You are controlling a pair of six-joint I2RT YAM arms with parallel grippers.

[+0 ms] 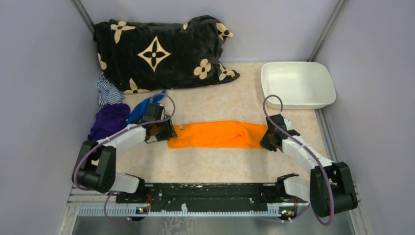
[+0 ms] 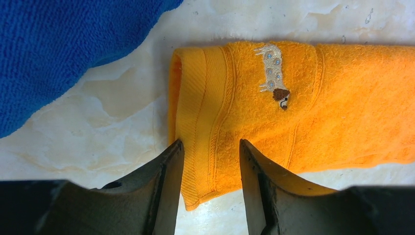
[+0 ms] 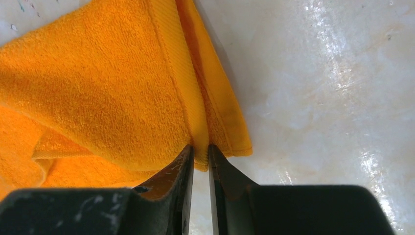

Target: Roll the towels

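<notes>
An orange towel [image 1: 210, 134] lies folded in a long strip across the middle of the table. At its left end, where an embroidered dog [image 2: 271, 73] shows, my left gripper is open over the folded hem [image 2: 195, 107]. At the right end my right gripper has its fingertips close about the hem band [image 3: 186, 88], with a narrow gap between them; how firmly they hold it I cannot tell. In the top view a blue towel [image 1: 142, 107], a purple towel [image 1: 107, 122] and a striped cloth [image 1: 110, 90] lie heaped at the left.
A black patterned pillow [image 1: 166, 54] lies along the back. A white tray [image 1: 298, 100] stands at the back right. The table [image 1: 210, 166] is otherwise bare in front of and behind the orange towel.
</notes>
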